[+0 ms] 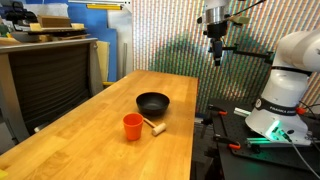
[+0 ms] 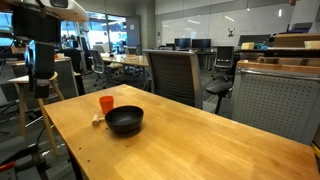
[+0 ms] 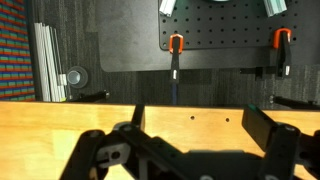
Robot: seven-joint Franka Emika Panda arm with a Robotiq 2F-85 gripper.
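My gripper (image 1: 217,62) hangs high over the area by the robot's base, off the table's edge. In the wrist view its two black fingers (image 3: 128,135) stand wide apart, so the gripper is open, and nothing lies between them. On the wooden table (image 1: 80,130) sit a black bowl (image 1: 153,104) and an orange-red cup (image 1: 133,126). A small light-wood piece (image 1: 158,129) lies beside them, close to the table's edge. Exterior view 2 shows the same bowl (image 2: 124,121), the cup (image 2: 106,104) and the wooden piece (image 2: 97,121). None of the three appears in the wrist view.
The rest of the table top is mostly bare, widely so at the right of exterior view 2. An office chair (image 2: 176,76) stands at the table's far side. Beneath the gripper are a perforated metal plate (image 3: 225,18) and a dark gap along the table edge.
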